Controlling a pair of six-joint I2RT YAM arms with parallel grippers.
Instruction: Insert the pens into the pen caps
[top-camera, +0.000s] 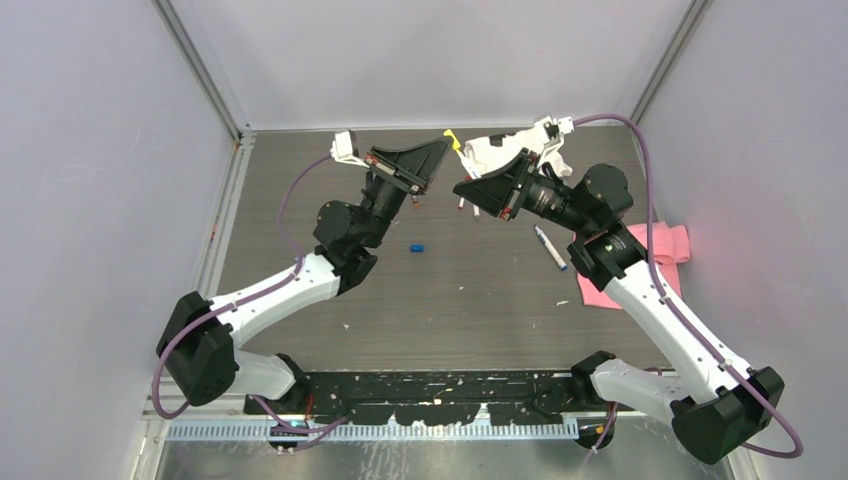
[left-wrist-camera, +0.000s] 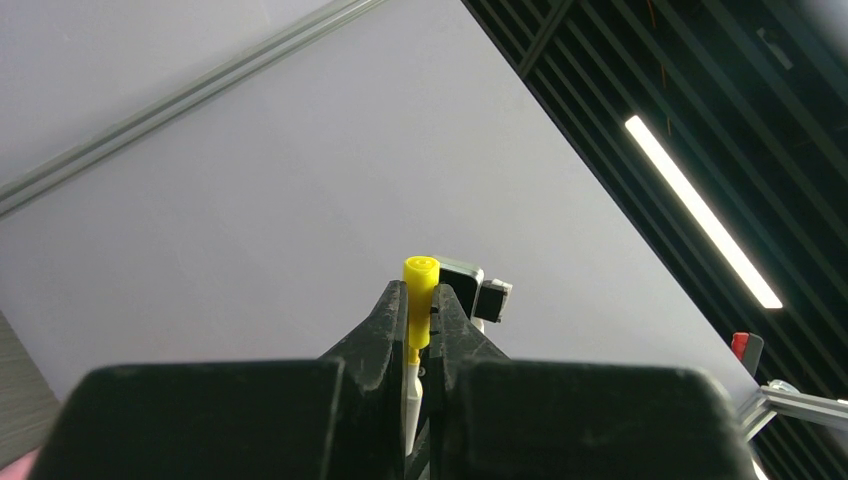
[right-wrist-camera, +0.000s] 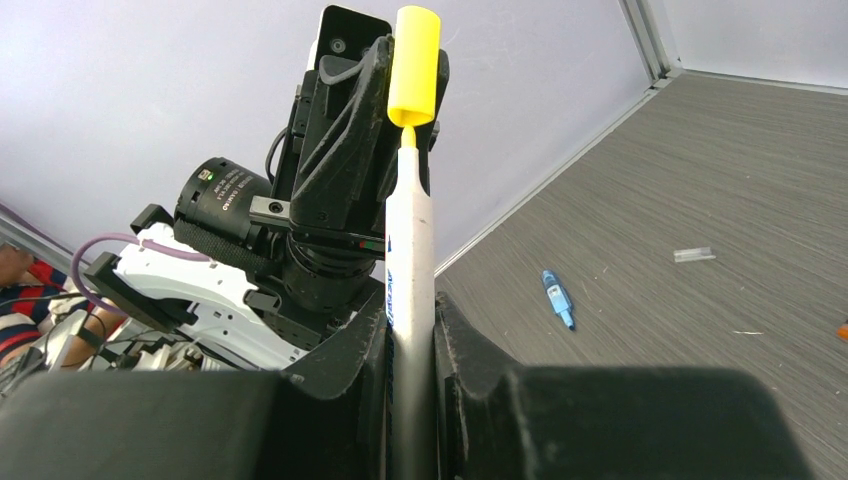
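A yellow pen cap (left-wrist-camera: 420, 300) stands between the fingertips of my left gripper (top-camera: 448, 143), which is shut on it. My right gripper (top-camera: 465, 187) is shut around a white pen (right-wrist-camera: 409, 260) with a yellow tip. In the right wrist view the pen's yellow tip (right-wrist-camera: 408, 137) is at the open lower end of the cap, in line with it; the pen's white shoulder is still outside. How deep the tip sits cannot be told. On the table lie a blue cap (top-camera: 417, 248) and a white pen with a blue end (top-camera: 550, 248).
A white cloth (top-camera: 495, 150) lies at the back, behind the grippers, with a few pens near it. A pink cloth lies at the right. The front middle of the table is mostly clear, with small scraps.
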